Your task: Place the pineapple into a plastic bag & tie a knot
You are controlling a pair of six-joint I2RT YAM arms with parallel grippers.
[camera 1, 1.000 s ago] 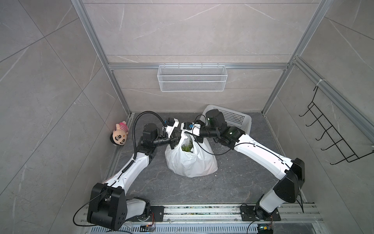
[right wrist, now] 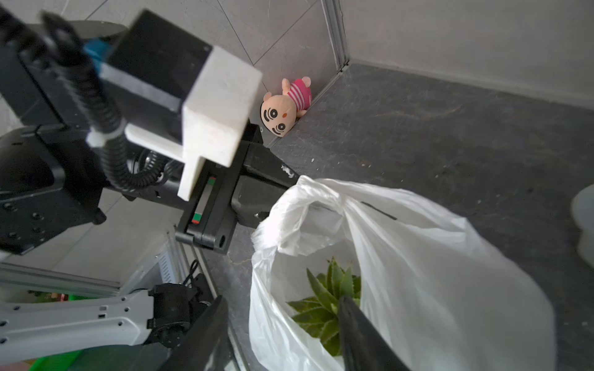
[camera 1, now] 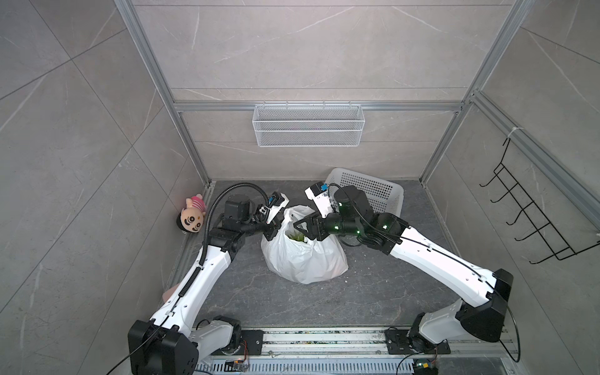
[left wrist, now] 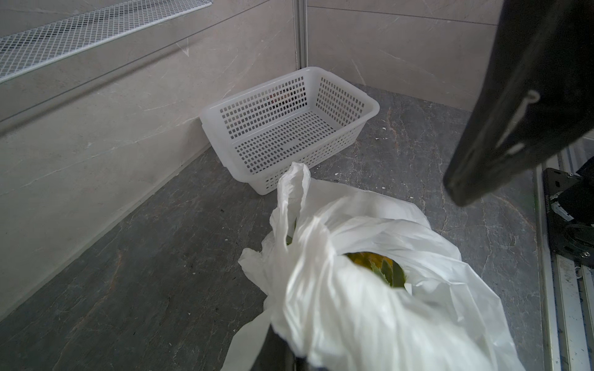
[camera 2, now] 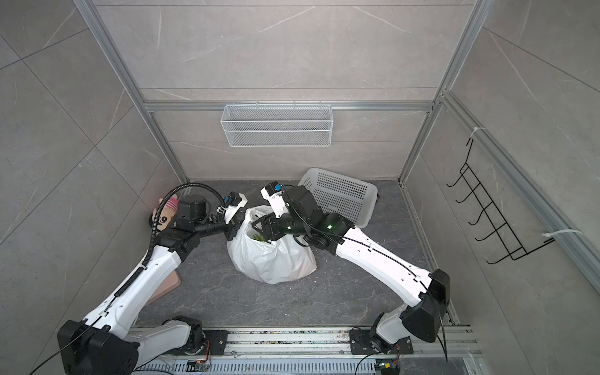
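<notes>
A white plastic bag (camera 1: 304, 265) stands on the grey floor in mid-view, its mouth partly open. Inside it, the pineapple's green leaves (right wrist: 324, 303) show in the right wrist view, and a bit of the yellow-green pineapple (left wrist: 374, 264) in the left wrist view; the bag hides the rest. My left gripper (camera 1: 275, 231) is shut on bunched plastic at the left of the bag's rim. My right gripper hangs over the bag's mouth, open, with its fingers (right wrist: 365, 340) spread and blurred near the leaves. No plastic appears pinched between them.
An empty white perforated basket (left wrist: 290, 130) stands behind the bag to the right. A doll (camera 1: 191, 215) lies at the left wall. A wire rack (camera 1: 308, 125) hangs on the back wall. The floor in front of the bag is clear.
My right gripper, first close to the left one at the bag's rim, is now over the mouth. My left gripper has shifted slightly left with its bunch of plastic.
</notes>
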